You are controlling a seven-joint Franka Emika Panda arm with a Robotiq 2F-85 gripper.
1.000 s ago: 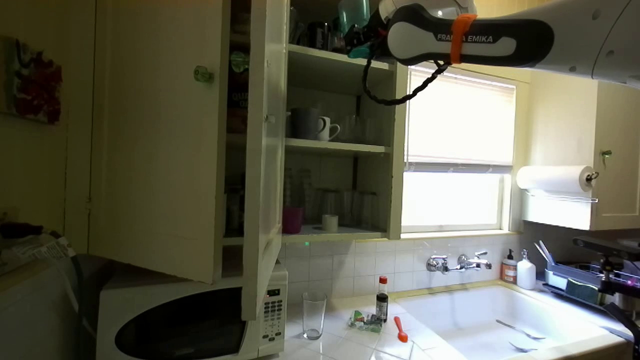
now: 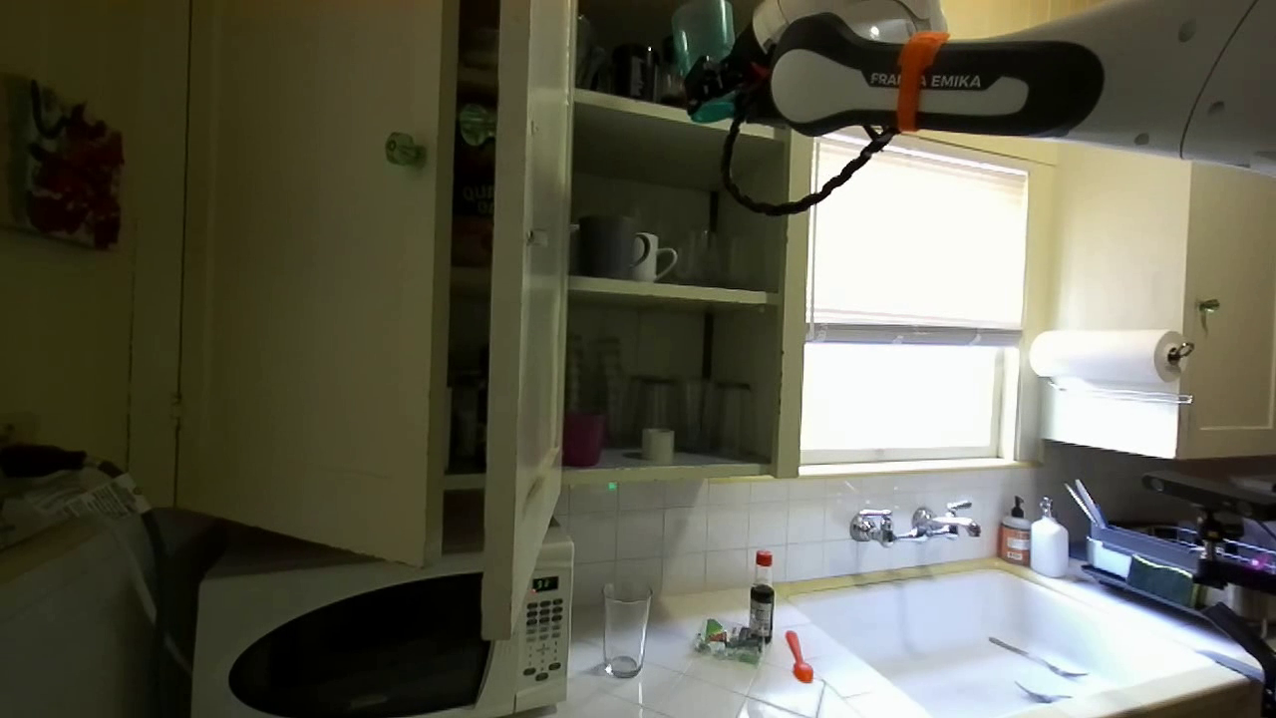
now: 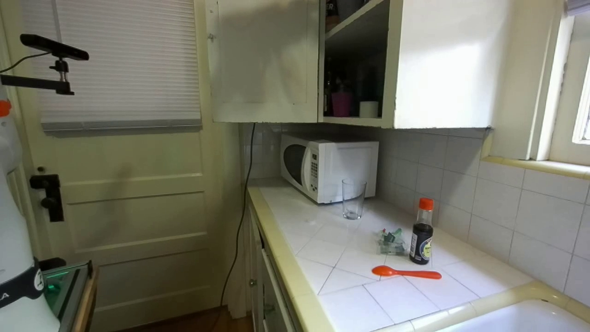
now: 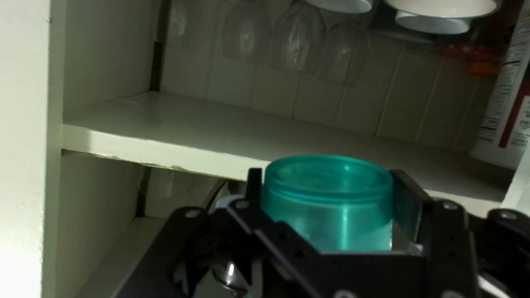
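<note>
A translucent teal cup (image 4: pixel 328 213) sits between the two black fingers in the wrist view, one on each side of it. My gripper (image 2: pixel 713 89) is shut on this cup, high up at the front of the open cupboard's top shelf (image 2: pixel 682 114). From exterior view 1, part of the teal cup (image 2: pixel 703 36) shows above the fingers and a little below them. Whether its base touches the shelf I cannot tell. Exterior view 2 does not show the gripper.
Dark cups (image 2: pixel 635 72) stand left of the gripper on the top shelf. The open cupboard door (image 2: pixel 526 299) and the side post (image 2: pixel 790 299) flank the opening. Below, the counter carries a clear glass (image 3: pixel 354 199), a sauce bottle (image 3: pixel 421 235) and an orange spoon (image 3: pixel 406 272).
My gripper and the teal cup have dropped very slightly. The cup stays between the fingers, and the counter objects have not moved.
</note>
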